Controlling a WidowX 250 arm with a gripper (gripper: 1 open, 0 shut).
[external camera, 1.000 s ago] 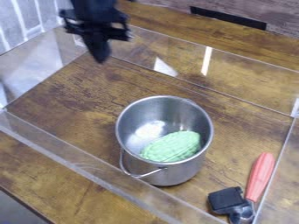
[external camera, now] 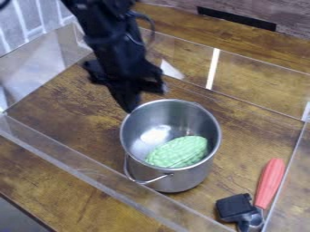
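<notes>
My gripper point(external camera: 129, 100) hangs above and just behind the left rim of a steel pot point(external camera: 152, 122), blurred by motion; whether its fingers are open or shut is hard to see. Inside the pot lies a green, textured oval object point(external camera: 179, 151), resting on the bottom toward the front right. A wire handle hangs at the pot's front left.
A tool with a red handle point(external camera: 270, 183) and black head point(external camera: 237, 208) lies right of the pot. Clear plastic walls point(external camera: 260, 82) surround the wooden work surface point(external camera: 67, 109), whose left and back parts are bare.
The arm has come down and to the right, from the upper back left toward the pot. The pot, green object and red-handled tool have stayed put.
</notes>
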